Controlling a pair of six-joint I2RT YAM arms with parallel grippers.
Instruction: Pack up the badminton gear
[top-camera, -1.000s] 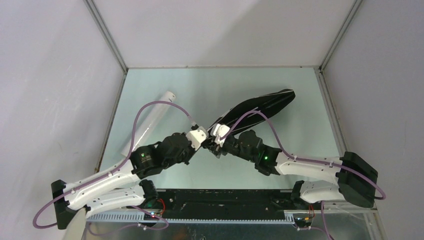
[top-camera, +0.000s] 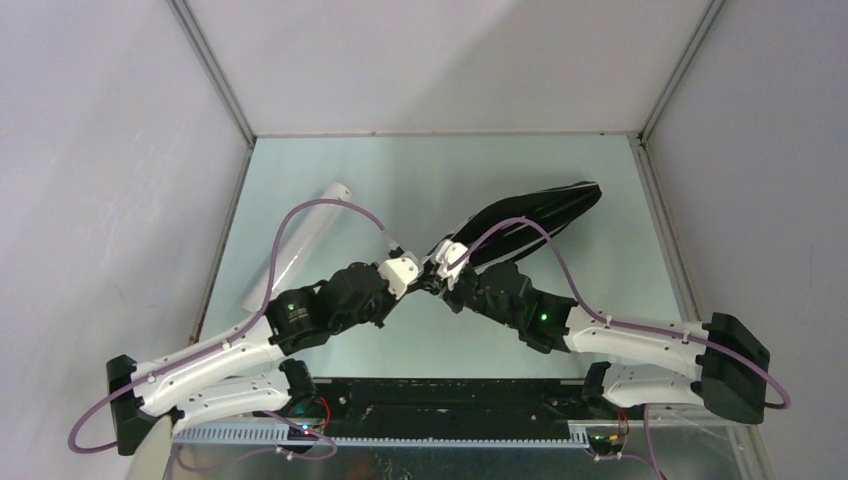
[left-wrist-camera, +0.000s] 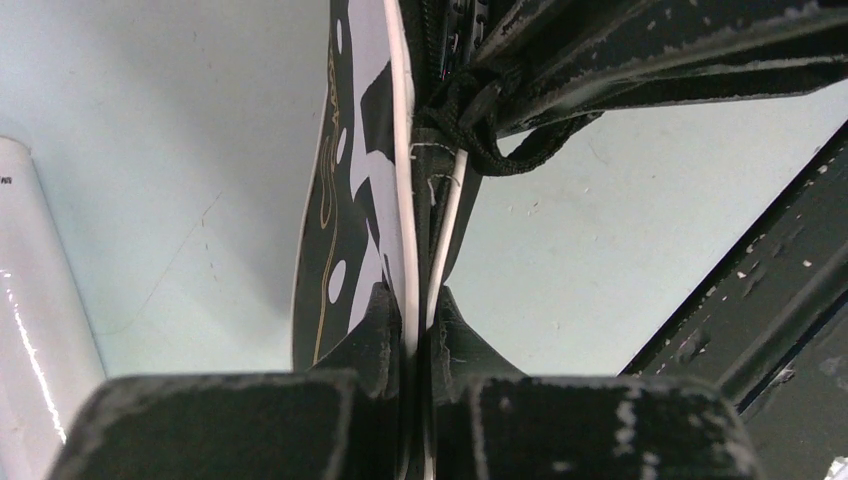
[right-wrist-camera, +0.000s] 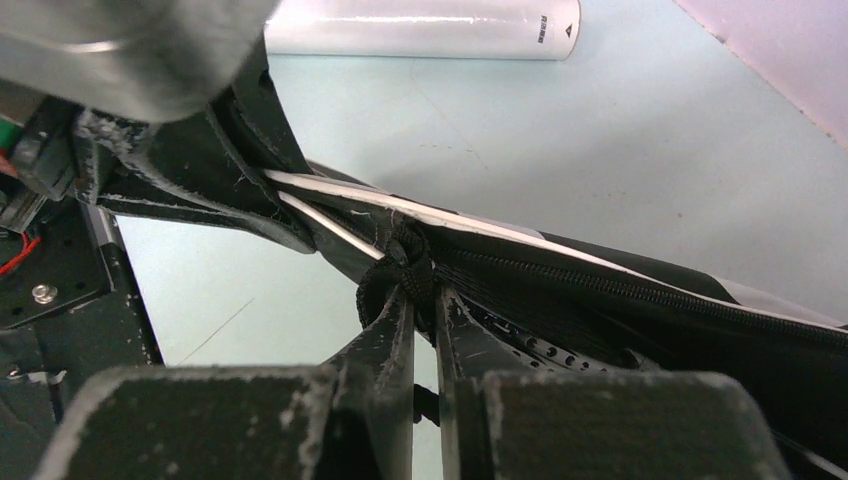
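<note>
The black racket bag (top-camera: 535, 210) lies diagonally across the right half of the table. My left gripper is shut on the bag's narrow end, with its pale-edged zip opening (left-wrist-camera: 405, 200) running between the fingers. Beside it my right gripper is shut at the black strap loop (right-wrist-camera: 405, 255) on the zip; the strap runs into its fingertips. In the top view both grippers meet at the bag's left end, their tips partly hidden by the arms.
A white shuttlecock tube (top-camera: 300, 245) lies diagonally at the left of the table. The back middle and the area right of the bag are clear. The dark front rail (top-camera: 450, 405) borders the near edge.
My right arm has moved to the right, and the bag's far end has shifted slightly right. My left gripper has moved very slightly rightward.
</note>
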